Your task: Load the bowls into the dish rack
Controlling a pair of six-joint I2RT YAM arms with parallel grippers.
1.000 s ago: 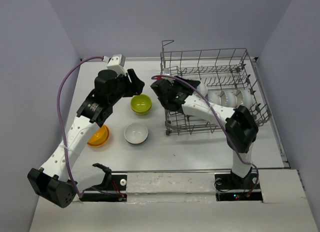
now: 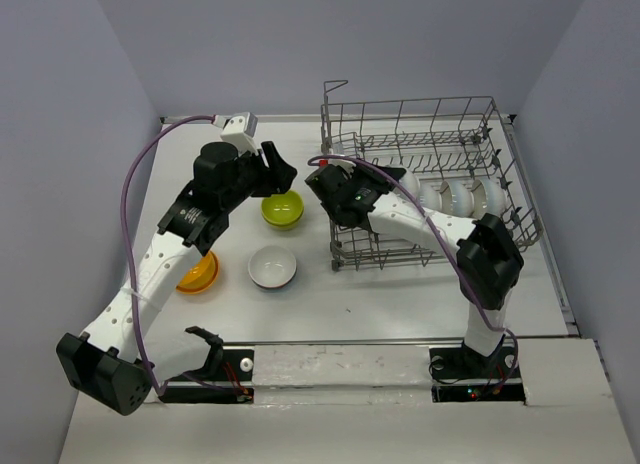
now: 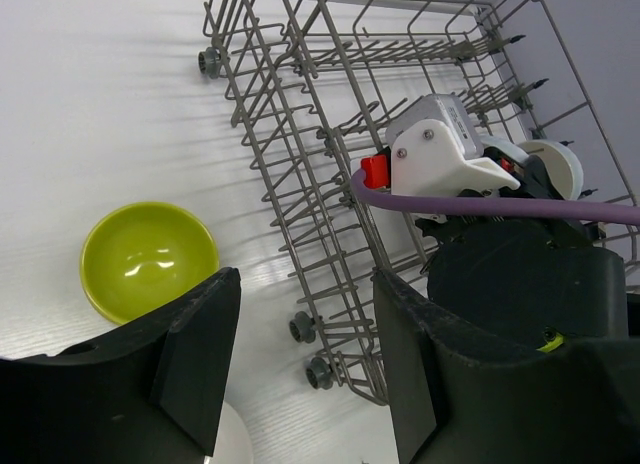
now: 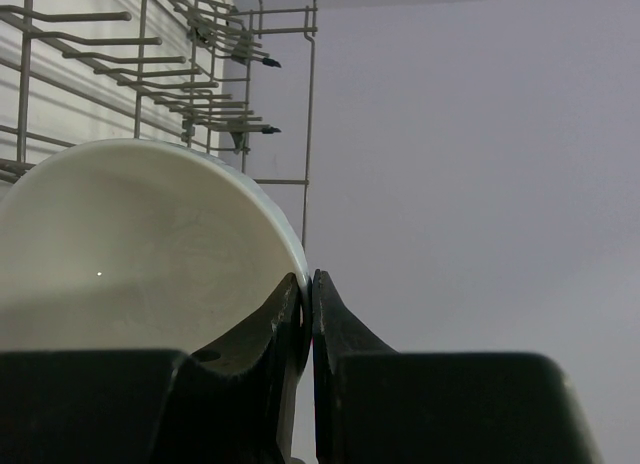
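Observation:
In the right wrist view a white bowl point(image 4: 150, 244) stands on edge, its rim pinched by my right gripper, which is shut on it. From above, the right arm covers most of that bowl, over the left part of the wire dish rack point(image 2: 420, 116). White bowls point(image 2: 487, 197) stand on edge in the rack's right part. My left gripper is open and empty, above the table between the green bowl point(image 3: 150, 262) and the rack. Orange bowls point(image 2: 199, 274) and a white bowl point(image 2: 272, 267) rest on the table at left.
The rack's wire side point(image 3: 300, 164) stands upright close to the left gripper, with the right arm just beyond it. Bare table point(image 2: 400, 304) lies in front of the rack. Grey walls point(image 2: 330, 39) enclose the workspace.
Both arms have shifted slightly to the right; the right gripper has also dipped slightly lower in the top view. The bowls on the table have stayed put.

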